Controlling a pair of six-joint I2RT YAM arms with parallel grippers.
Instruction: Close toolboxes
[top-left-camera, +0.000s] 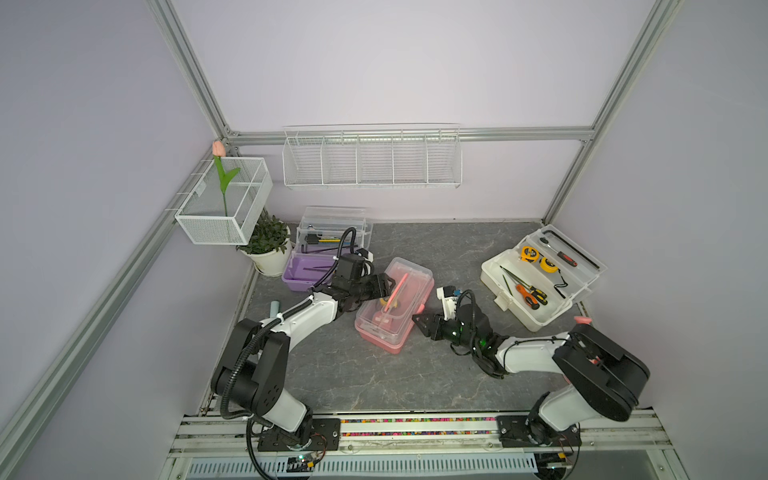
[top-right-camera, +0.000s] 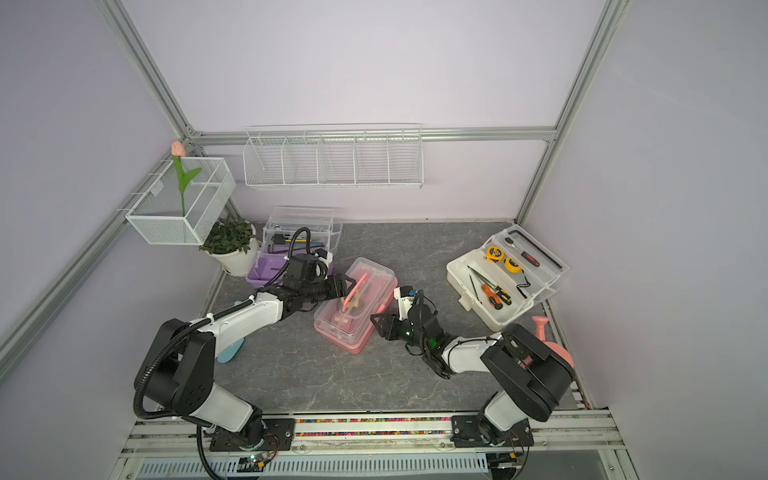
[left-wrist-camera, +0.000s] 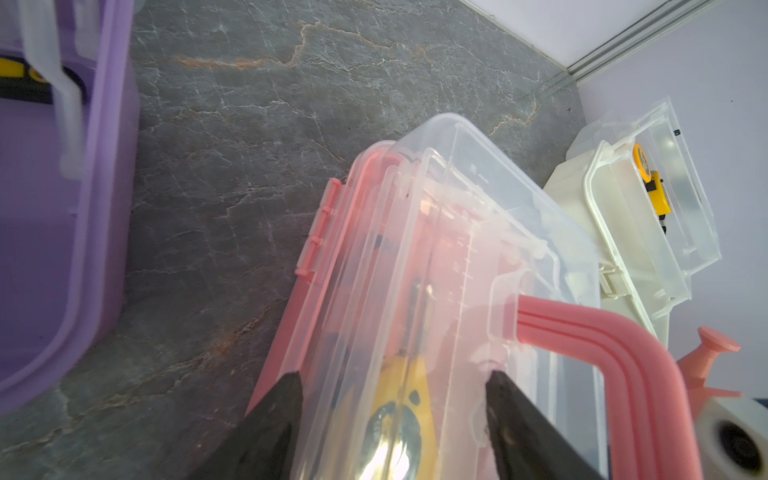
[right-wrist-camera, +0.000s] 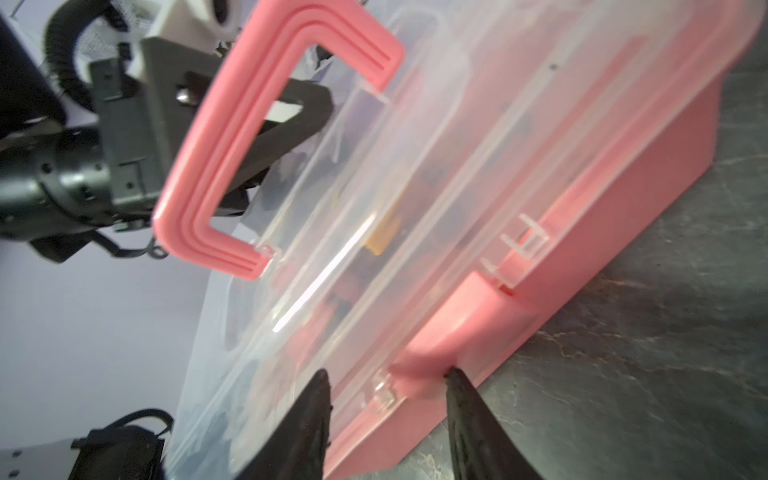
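Note:
The pink toolbox (top-left-camera: 393, 316) sits mid-table, its clear lid (right-wrist-camera: 336, 264) down over it and pink handle (right-wrist-camera: 208, 160) on top. My left gripper is part open over the lid at its left side. My right gripper is part open at the toolbox's right side, by a pink latch (right-wrist-camera: 456, 336). An open white toolbox (top-left-camera: 512, 296) with tools stands at the right; an open purple toolbox (top-left-camera: 300, 272) with tools stands at the back left.
A potted plant (top-left-camera: 268, 252) and a wire basket with a tulip (top-left-camera: 212, 224) are at the left. A pink object (top-right-camera: 540, 328) lies at the right edge. The back middle of the table is clear.

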